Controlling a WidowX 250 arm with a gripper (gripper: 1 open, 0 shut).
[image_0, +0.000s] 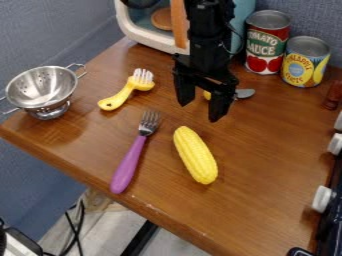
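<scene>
My black gripper (202, 96) hangs over the back middle of the wooden table, fingers open and pointing down. Its right finger partly hides a small yellow-handled tool (243, 93) with a silver end. A yellow fork or brush with pale tines (120, 95) lies to the left. In front lie a purple-handled fork (130, 160) and a yellow corn cob (197, 156).
A steel colander (42, 89) sits at the left edge. A toy appliance (150, 22) stands behind the arm. Two cans (266, 43) and a small red bottle (334, 96) are back right. A black unit with white knobs lines the right edge.
</scene>
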